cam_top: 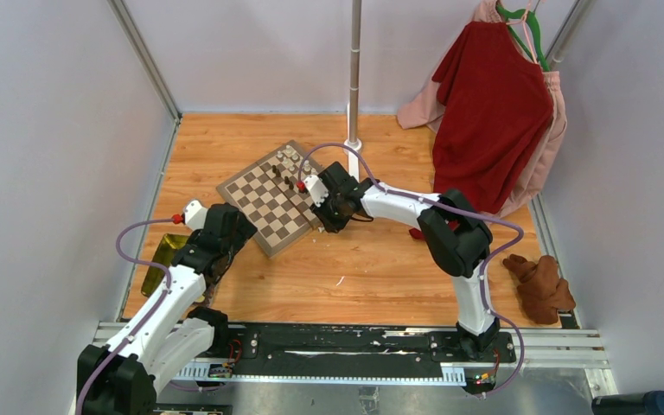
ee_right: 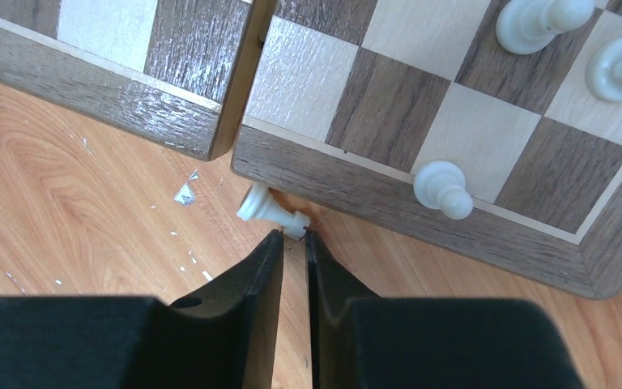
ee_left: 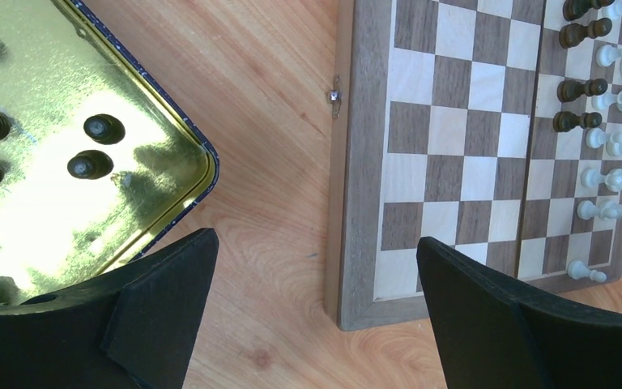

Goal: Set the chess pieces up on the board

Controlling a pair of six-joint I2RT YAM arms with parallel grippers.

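The chessboard (cam_top: 259, 203) holds white pieces and dark pawns (ee_left: 571, 91) on its right half. A white piece (ee_right: 263, 207) lies on its side on the wood beside the board's edge. My right gripper is at it, fingertips close together at its narrow end; whether they grip it is unclear. A white pawn (ee_right: 445, 190) stands on the board nearby. My left gripper is open and empty over the wood between the board and a gold tray (ee_left: 57, 211) holding several dark pieces.
Red and pink garments (cam_top: 493, 112) hang at the back right. A brown plush toy (cam_top: 536, 285) lies at the right edge. A vertical pole (cam_top: 354, 69) stands behind the board. The table's front middle is clear apart from small scraps.
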